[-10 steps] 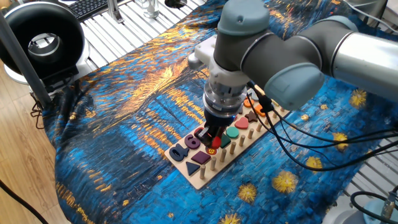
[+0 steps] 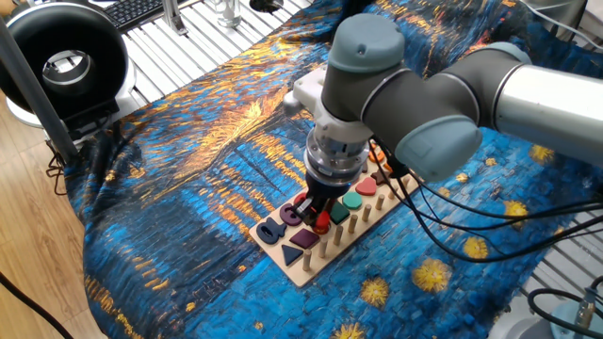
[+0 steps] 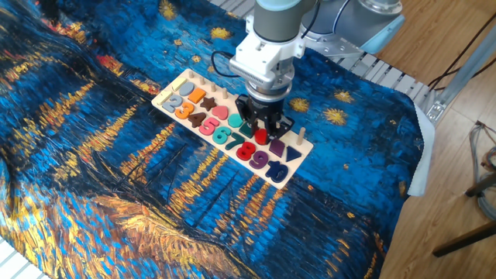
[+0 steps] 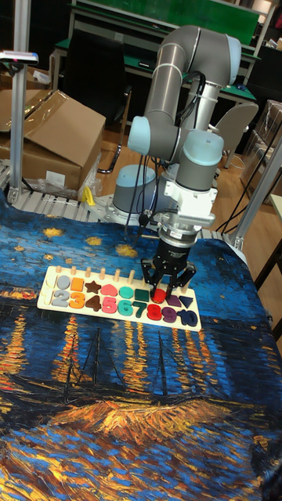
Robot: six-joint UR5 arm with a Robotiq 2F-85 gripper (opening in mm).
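Observation:
A wooden puzzle board [image 2: 300, 277] lies on the patterned cloth, carrying coloured number pieces, a row of shape pieces and a row of pegs. Over its shape row my gripper [image 3: 262, 135] points down, shut on a red piece [image 2: 321, 224]. That piece sits low at the board, between the dark green square [image 2: 339, 213] and the purple diamond [image 2: 304, 238]; whether it is seated in a recess cannot be told. In exterior view 3 the red piece [image 4: 158, 295] shows between the dark fingers, just above the red 8 [image 4: 154, 311]. The fingertips are partly hidden.
Close by are the dark blue triangle [image 3: 292, 153], the purple 9 [image 3: 259, 160] and a bare peg [image 3: 301, 136]. Black cables [image 2: 471, 226] hang beside the arm. Open cloth surrounds the board.
Over the last second the gripper has lowered slightly with the red piece. A red-and-yellow marked spot on the board, visible earlier below the piece, is now mostly covered.

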